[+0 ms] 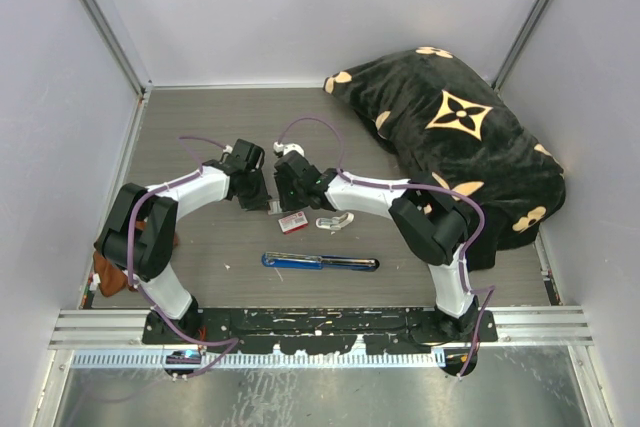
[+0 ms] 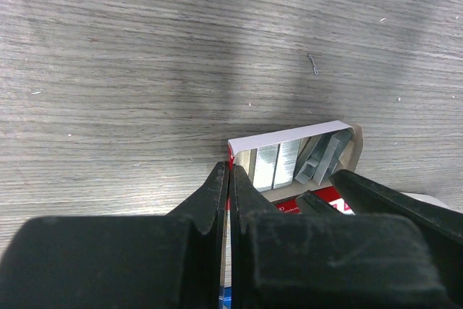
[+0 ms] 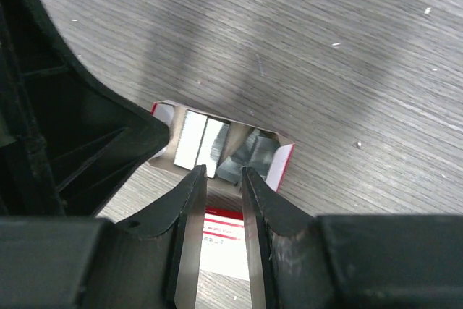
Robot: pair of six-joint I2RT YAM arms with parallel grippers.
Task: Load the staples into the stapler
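The small open box (image 2: 289, 135) stands on the table with two light staple strips (image 2: 265, 166) and darker grey ones (image 2: 323, 155) inside. My left gripper is shut on the thin red-edged wall at the box's left end. Above the box, my right gripper is part open, its fingertips (image 3: 199, 179) near the staples and nothing visibly held between them. At the front of the table lies the blue stapler (image 1: 295, 261), opened out flat. Both arms hide much of the box from above.
A red-and-white box (image 1: 293, 222) lies just in front of the open one. Right of it is a white object (image 1: 335, 221). A black patterned cushion (image 1: 455, 137) fills the back right. Brown cloth (image 1: 108, 275) lies front left. Loose staples (image 2: 313, 64) dot the table.
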